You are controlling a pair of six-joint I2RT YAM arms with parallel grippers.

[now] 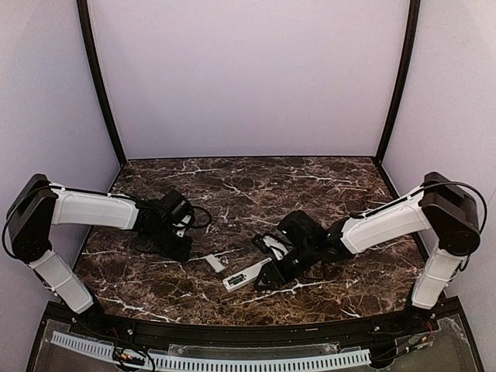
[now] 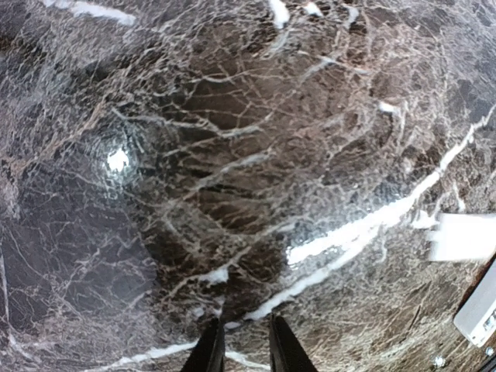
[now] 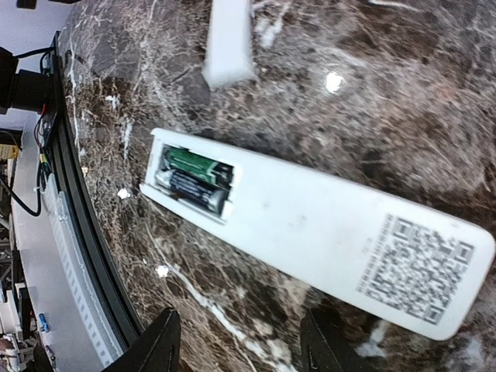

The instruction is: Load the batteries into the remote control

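Observation:
The white remote [image 3: 325,225] lies on the marble table with its compartment at the left end holding a green battery [image 3: 198,164] and a dark battery [image 3: 190,188]; in the top view it [image 1: 246,275] is beside my right gripper. A small white piece, likely the cover, appears beyond it, also at the right edge of the left wrist view [image 2: 461,236]. My right gripper is open, above the near side of the remote. My left gripper hangs over bare marble left of the white piece; its fingertips are close together, with nothing clearly visible between them.
Bare marble [image 1: 248,186] fills the back of the table. The dark front rail [image 1: 248,333] runs along the near edge, and pale walls stand at back and sides.

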